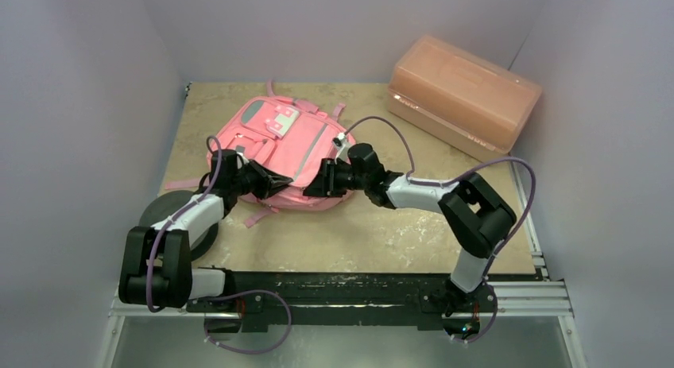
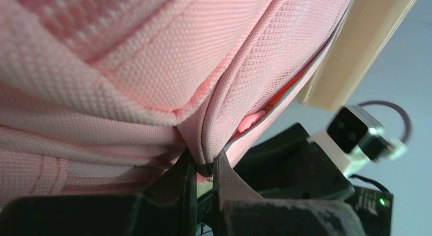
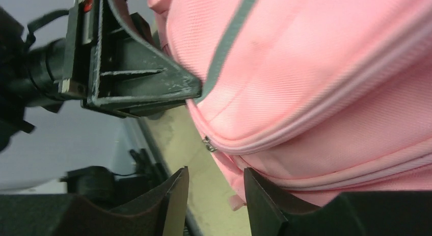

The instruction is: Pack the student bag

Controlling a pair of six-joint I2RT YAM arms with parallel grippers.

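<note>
The pink student bag (image 1: 318, 137) lies flat on the table with both grippers at its front edge. In the left wrist view my left gripper is shut on a fold of the bag's edge fabric (image 2: 216, 129). My right gripper stands open in the right wrist view, its fingers (image 3: 173, 198) clear of the cloth. A small metal zipper slider (image 3: 209, 144) sits on the bag's edge just above that gap. Between the bag's layers an orange-red strip and a small pink piece (image 2: 250, 121) show; what they belong to is unclear.
A translucent orange lidded box (image 1: 465, 94) stands at the back right. At the left, a dark round object (image 1: 208, 229) sits partly under the left arm. Bare tabletop (image 1: 366, 241) lies in front of the bag. The two grippers are very close together.
</note>
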